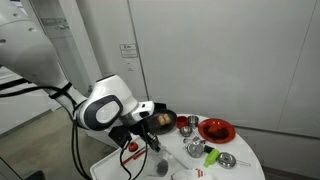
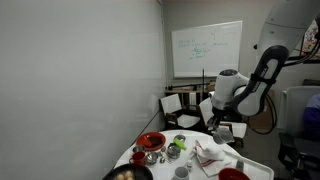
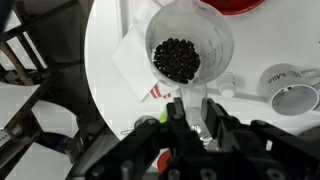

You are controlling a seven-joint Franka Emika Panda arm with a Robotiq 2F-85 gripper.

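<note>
A clear cup (image 3: 198, 48) with dark beans (image 3: 176, 60) at its bottom fills the upper middle of the wrist view. My gripper is shut on the cup's handle side, just below it in that view. In exterior view 2 the cup (image 2: 222, 134) hangs above the table's far right part, under the arm. From exterior view 1, my gripper (image 1: 152, 143) is over the table's left side, its fingers small and partly hidden by the arm.
A white mug (image 3: 294, 90) and a white cloth (image 3: 132, 58) lie near the cup. Exterior view 1 shows a red plate (image 1: 217, 138), a dark pan (image 1: 151, 126), a green item (image 1: 212, 157) and a strainer (image 1: 227, 160). A red bowl (image 2: 232, 174) stands in front.
</note>
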